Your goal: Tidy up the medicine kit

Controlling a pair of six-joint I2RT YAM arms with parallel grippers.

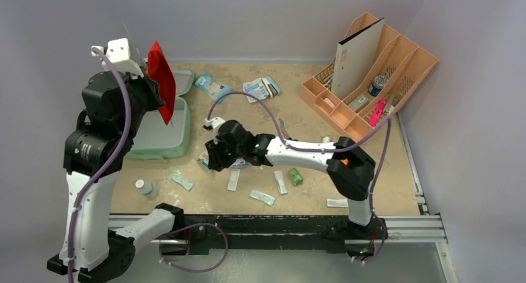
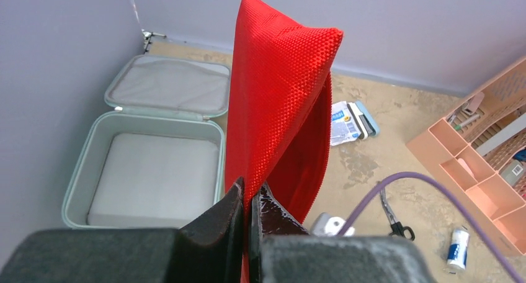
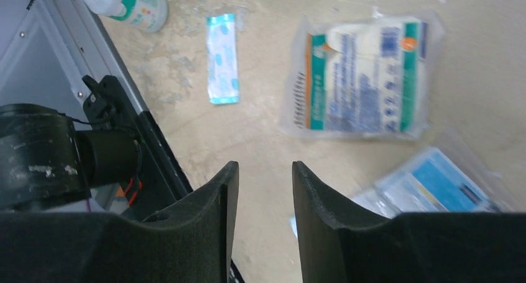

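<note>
A red fabric pouch stands upright in my left gripper, its lower edge pinched between the shut fingers. From above, the pouch hangs over the right side of the open green case. The case looks empty in the left wrist view, its lid folded back. My right gripper is open and empty above the table. Below it lie a clear packet with green and orange print, a blue-and-white packet and a small sachet. A white bottle stands at the table's front left.
At the back right, a peach organizer holds a white board and small items. Blue-white packs lie along the back. Scissors, a small green pack and several sachets are spread over the table.
</note>
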